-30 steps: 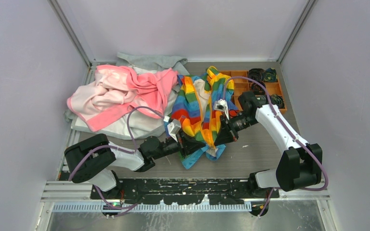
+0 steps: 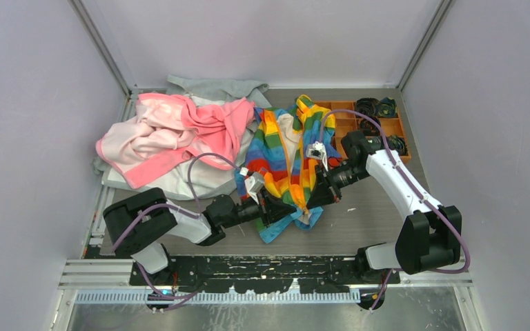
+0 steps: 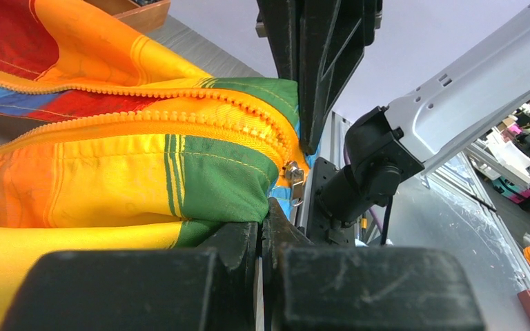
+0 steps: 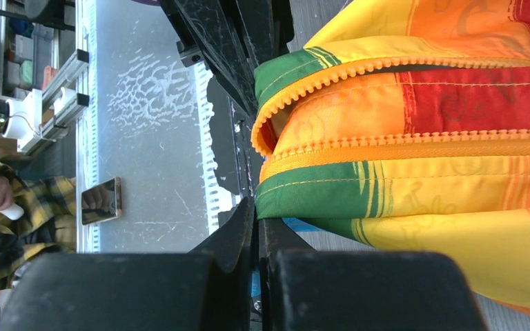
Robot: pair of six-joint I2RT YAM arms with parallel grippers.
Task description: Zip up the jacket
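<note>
The rainbow-striped jacket (image 2: 276, 155) lies with its front open and its hem toward me. Two yellow zipper tracks (image 3: 179, 118) run apart along the front and come together near the hem, where a silver zipper pull (image 3: 294, 176) hangs. My left gripper is shut with its tips at the green hem corner on the left side, cloth running into them. On the opposite side, my right gripper is shut on the jacket's green hem corner beside the zipper bottom. Exactly how much cloth each one pinches is hidden behind the fingers.
A pink and white garment (image 2: 179, 131) is heaped at the left over pale cloth. Behind the jacket on the right stands an orange sectioned tray (image 2: 345, 124) with dark coiled items. Bare table shows at the right of the jacket (image 2: 366, 207).
My left arm has shifted a little to the right, its tips slightly closer to the right gripper's. The right arm and the jacket look nearly unmoved.
</note>
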